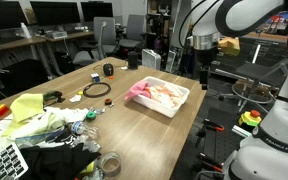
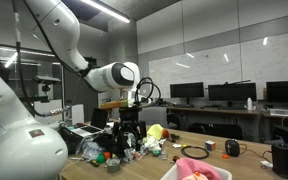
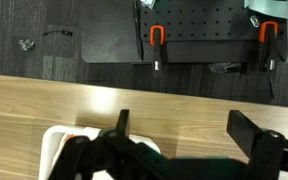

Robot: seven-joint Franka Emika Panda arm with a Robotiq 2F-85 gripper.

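Note:
My gripper [image 1: 204, 78] hangs past the right side of the wooden table, high near the robot's own body. It is open, and in the wrist view the wide gap between its dark fingers is empty. Below and to its left in that view shows the corner of a white bin [image 3: 56, 132]. From the first exterior view, the bin [image 1: 167, 114] stands on the table with a pink cloth [image 1: 139, 90] over its left side. The second exterior view cuts off the bin, but pink cloth [image 2: 195, 169] shows in it.
Clutter fills the table's left end: a yellow cloth [image 1: 27, 106], clear plastic, dark cloth [image 1: 59, 160] and jars [image 1: 109, 163]. A black cable ring [image 1: 97, 89] lies farther back. Bare wood [image 1: 134, 140] lies in front of the bin. Orange-handled clamps [image 3: 157, 35] sit beyond the table edge.

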